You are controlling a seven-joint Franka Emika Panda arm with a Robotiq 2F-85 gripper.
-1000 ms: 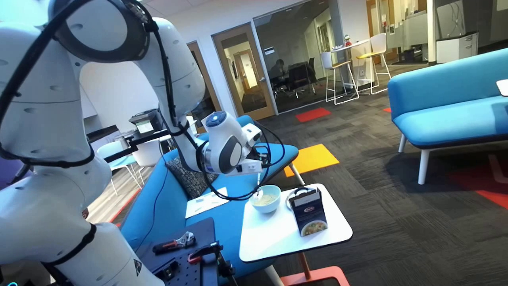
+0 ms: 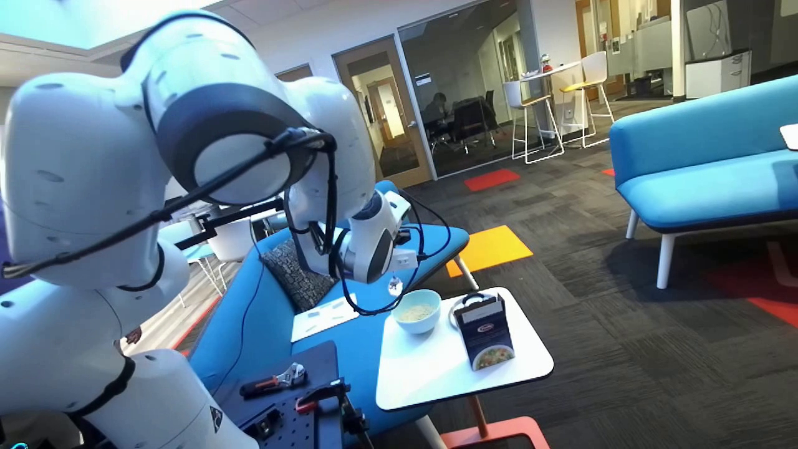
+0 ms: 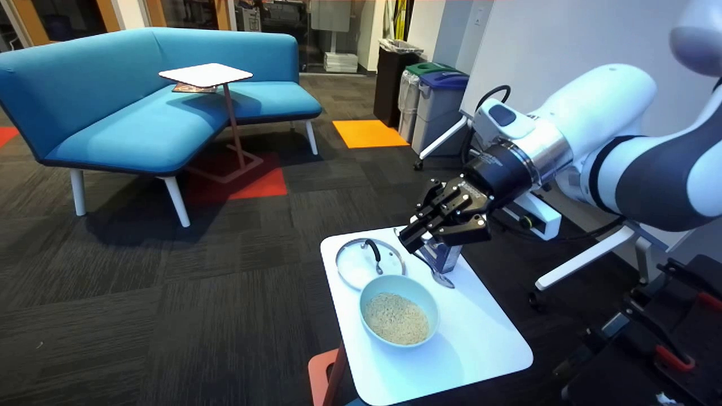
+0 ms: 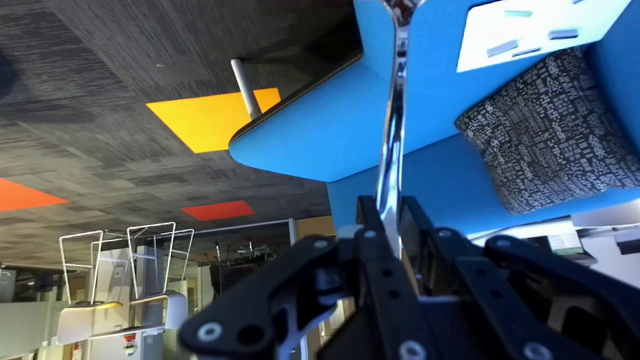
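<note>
My gripper is shut on the handle of a shiny metal spoon, which stretches away from the fingers to the top edge in the wrist view. In exterior view 2 the gripper slants down, and the spoon's head appears to the right of a glass lid, just below a box. Exterior view 1 has the spoon hanging clear of the light-blue bowl, above its far left rim. Pale grains cover the bowl's bottom. Whether anything lies on the spoon is too small to tell.
The bowl stands on a small white table. A glass lid with a black handle and an upright dark box share the tabletop. A blue sofa adjoins it. The table's front part is bare.
The spoon has risen out of the bowl and shifted slightly left in exterior view 1. The arm's upper links and wrist have swung right and tilted.
</note>
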